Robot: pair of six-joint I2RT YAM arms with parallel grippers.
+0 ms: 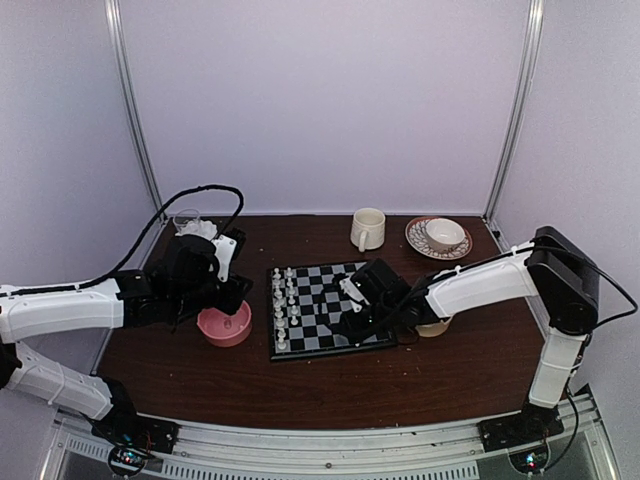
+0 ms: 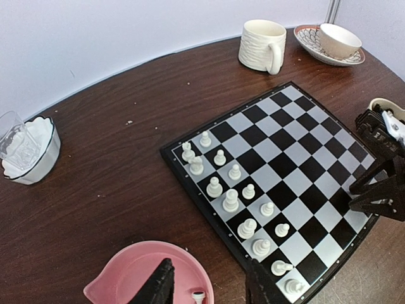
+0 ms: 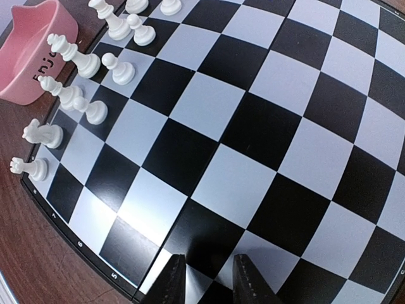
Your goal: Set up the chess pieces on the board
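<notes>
White pieces stand in rows along the left side of the chessboard [image 1: 310, 345], among them a king [image 2: 230, 201] and a knight [image 3: 44, 133]; some pawns are in front. My left gripper hangs over the pink bowl [image 2: 136, 272], which holds a small white piece [image 2: 198, 295]; its fingers are apart with nothing visible between them. My right gripper is low over bare squares on the right part of the board, fingers apart and empty.
A mug [image 1: 368, 229] and a plate with a bowl [image 1: 445, 234] stand at the back right. A white container with a glass [image 2: 31, 152] is at the back left. A beige bowl [image 1: 432, 329] sits beside the board, under my right arm.
</notes>
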